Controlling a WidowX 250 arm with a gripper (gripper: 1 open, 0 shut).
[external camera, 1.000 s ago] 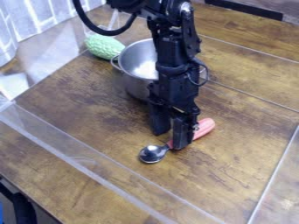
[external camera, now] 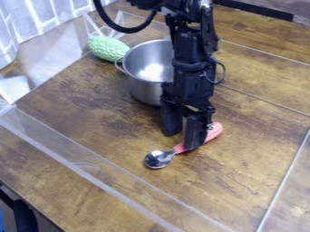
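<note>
A spoon with a metal bowl (external camera: 158, 159) and a pink handle (external camera: 212, 132) lies on the wooden table in front of the steel pot. My black gripper (external camera: 184, 134) is low over the spoon, its fingers at the middle of the handle and partly hiding it. I cannot tell whether they are shut on it.
The steel pot (external camera: 143, 65) stands behind my arm. A pale green vegetable-like object (external camera: 105, 48) lies at the back left beside a clear plastic wall. The table (external camera: 85, 154) is bare at front left and at right.
The gripper and arm have shifted very slightly; the spoon lies in about the same place.
</note>
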